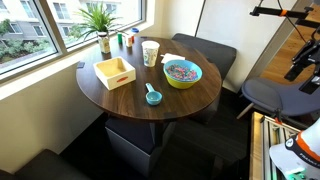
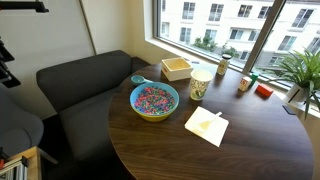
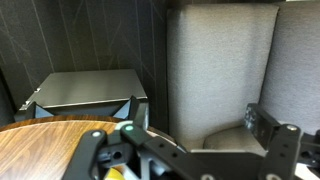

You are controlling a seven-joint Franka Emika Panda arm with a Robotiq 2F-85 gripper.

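Note:
A turquoise bowl filled with small colourful pieces sits on the round dark table. In front of it lies a small blue scoop, its handle pointing back; the second exterior view shows this scoop beside the bowl. A cream box and a white patterned cup stand farther back. In the wrist view my gripper is open, its fingers wide apart with nothing between them. Dark, white and orange parts of the arm show at the edges of the exterior views.
A white napkin with a light utensil on it lies near the cup. A potted plant and small bottles line the window side. Grey seats surround the table. Much of the tabletop is bare.

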